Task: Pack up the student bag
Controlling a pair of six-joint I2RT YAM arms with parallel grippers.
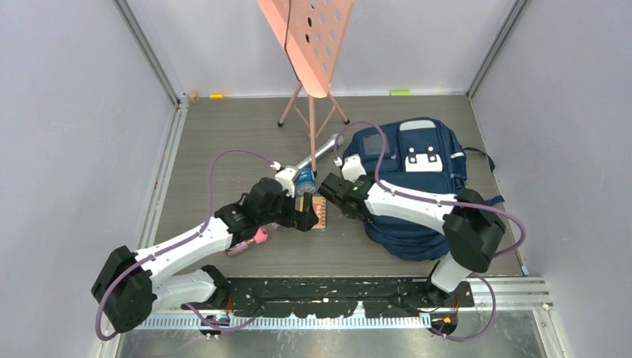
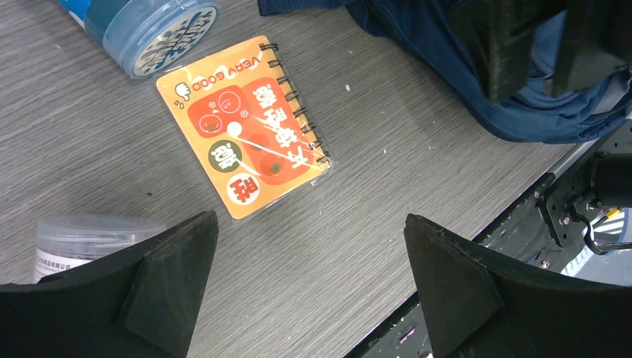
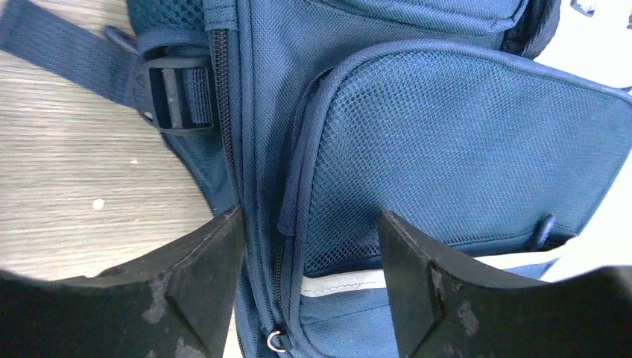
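Note:
A navy backpack (image 1: 414, 235) lies on the right of the table. Over its left edge hovers my right gripper, its fingers apart above the side seam and mesh pocket (image 3: 440, 134); nothing shows held between them. An orange spiral notebook (image 2: 246, 127) lies flat left of the bag. My left gripper is open and empty, partly covering the notebook in the top view. Beside the notebook's far edge is a blue, clear-ended container (image 2: 164, 33). Another clear container (image 2: 93, 227) lies partly behind my left finger.
A pink item (image 1: 259, 236) sits under the left forearm. The silver microphone (image 1: 319, 152) lies by the pink stand (image 1: 313, 123). My two grippers are close together over mid-table. Bare table lies at the far left.

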